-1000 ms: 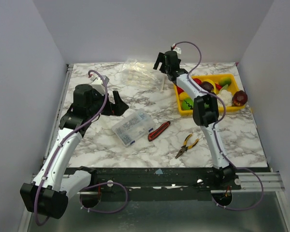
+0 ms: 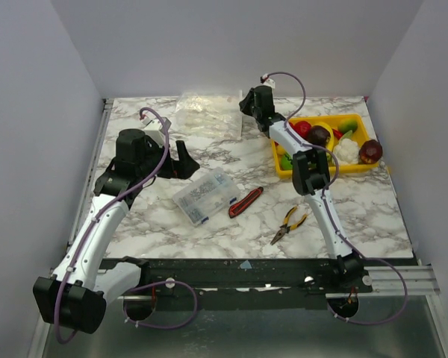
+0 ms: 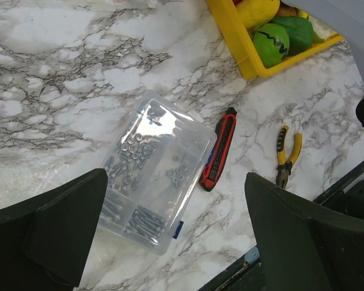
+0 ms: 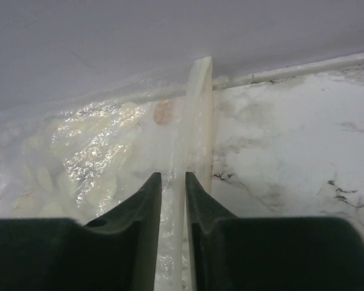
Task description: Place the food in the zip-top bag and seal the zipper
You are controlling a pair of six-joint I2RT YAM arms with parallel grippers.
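Note:
A clear zip top bag [image 2: 205, 115] lies flat at the back of the table. My right gripper is at its right edge, fingertips close around the pale zipper strip [image 4: 195, 103], fingers part open. My left gripper [image 2: 181, 159] hangs open over the left middle, nothing between its fingers. The food sits in a yellow bin [image 2: 280, 169] at the back right, including a cauliflower [image 2: 347, 151] and a green ball-like piece [image 3: 269, 48].
A clear parts case [image 2: 206, 195] lies in the middle, with a red box cutter [image 2: 246, 201] beside it and yellow-handled pliers [image 2: 287, 224] nearer the front right. The left side of the table is mostly clear.
My right gripper has moved slightly left onto the bag's right edge and its fingers have come closer together. The bag's right edge has shifted a little. The left arm is still.

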